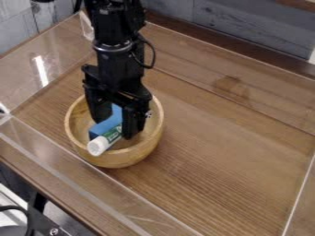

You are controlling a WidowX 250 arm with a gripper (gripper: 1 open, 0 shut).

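My black arm comes down from the top to the gripper (113,109), which stands open low over a tan bowl (151,147) left of the picture's middle. In the bowl lie a blue block (106,123) and a white and green cylindrical item (103,143), tilted along a diagonal. The gripper's fingers partly hide both items, and I cannot tell if they touch them.
The wooden table (227,157) is clear to the right of the bowl and at the upper left. A dark cable (13,210) runs at the lower left edge. A raised wooden edge lies along the back right.
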